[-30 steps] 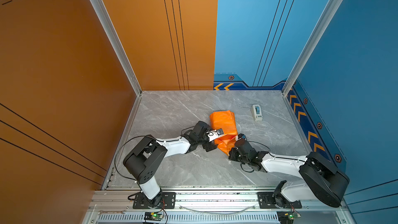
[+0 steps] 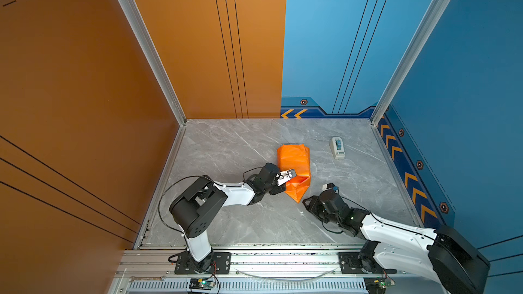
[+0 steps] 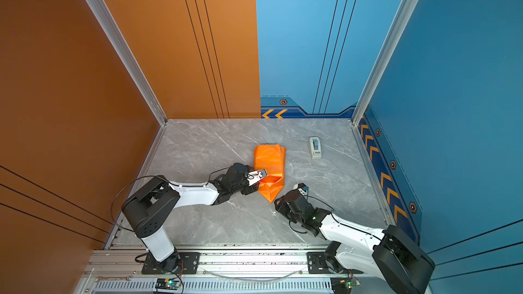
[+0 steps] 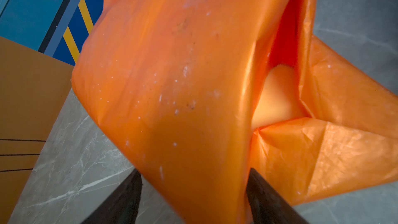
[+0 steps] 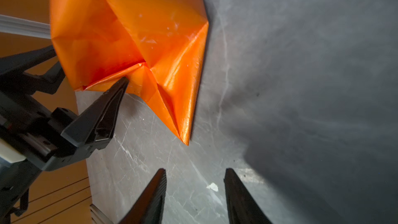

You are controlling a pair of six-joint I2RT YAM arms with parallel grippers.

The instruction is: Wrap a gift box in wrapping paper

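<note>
An orange paper-wrapped parcel (image 2: 294,158) lies near the table's middle, the gift box hidden inside. Its near end is unsealed: in the right wrist view the folded paper end (image 5: 178,95) narrows to a pointed flap lying toward me. At the parcel's left side my left gripper is part open, its fingers on either side of an orange paper-covered corner; whether they touch it cannot be made out. My right gripper is open and empty, above bare table just off the flap's tip.
A white tape dispenser-like device (image 2: 337,148) stands at the back right. The left gripper's black finger (image 5: 108,112) reaches close beside the paper end. The grey table (image 2: 228,141) is clear at the back left.
My right gripper has drawn back from the paper end toward the lower right. The left gripper has shifted slightly rightward at the parcel, and the parcel has straightened a little.
</note>
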